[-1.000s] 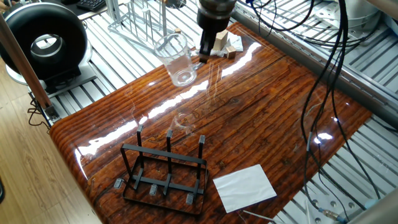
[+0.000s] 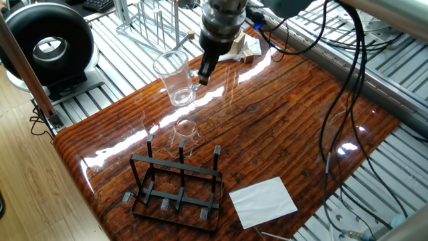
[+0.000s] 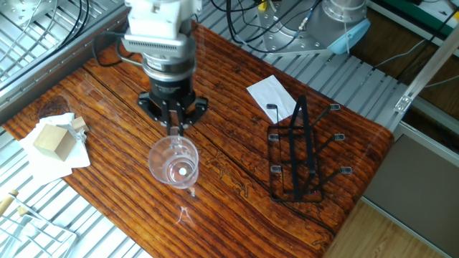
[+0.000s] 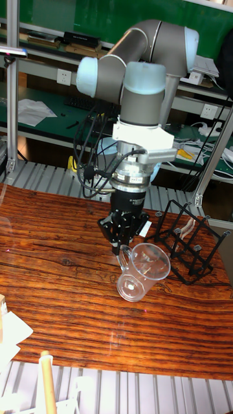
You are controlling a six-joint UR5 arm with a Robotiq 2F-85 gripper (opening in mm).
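The clear mug (image 2: 176, 82) hangs above the wooden table, slightly tilted, with its reflection on the glossy top below it. My gripper (image 2: 204, 79) is shut on the mug's handle, pointing down. In exterior view 2 the fingers (image 3: 174, 123) meet at the handle side of the mug (image 3: 172, 162). Exterior view 3 has the mug (image 4: 144, 273) to the right of the fingertips, its handle at the gripper (image 4: 118, 250). How firmly the handle sits between the fingers is too small to tell.
A black wire rack (image 2: 177, 166) with upright prongs stands near the table's edge, empty. Beside it lies a white sheet (image 2: 263, 203). Wooden blocks (image 3: 54, 142) rest on white paper at another edge. Table between mug and rack is clear; cables (image 2: 362, 80) hang by the arm.
In exterior view 1 the gripper and the mug have moved together to the left and slightly down, toward the rack's side. The rack, sheet and blocks have stayed put.
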